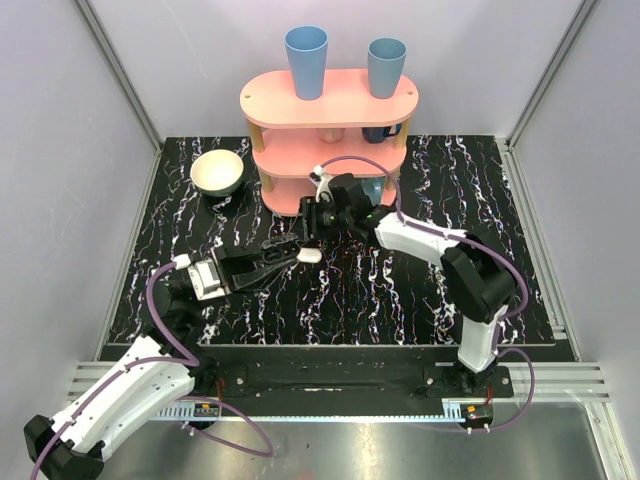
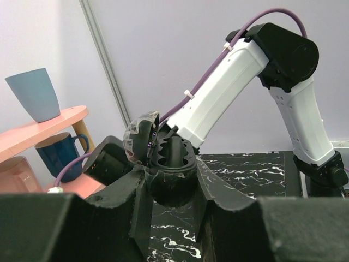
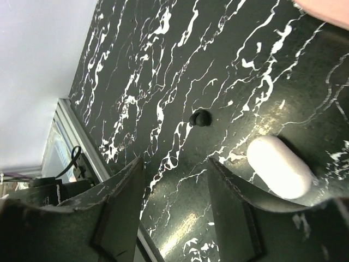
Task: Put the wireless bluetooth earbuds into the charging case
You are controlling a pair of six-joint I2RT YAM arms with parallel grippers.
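My left gripper [image 1: 278, 258] is shut on the dark charging case [image 2: 172, 174], whose hollowed inside shows in the left wrist view. My right gripper is lowered just behind and right of the case in the top view, fingers part open, with nothing seen between them. In the right wrist view a small black piece [image 3: 200, 118], likely an earbud, lies on the black marbled table [image 3: 142, 109] above the fingers, near a white oval object [image 3: 278, 166].
A pink three-tier shelf [image 1: 330, 95] with cups stands at the back. A white bowl [image 1: 217, 172] sits back left. The right side of the table is clear.
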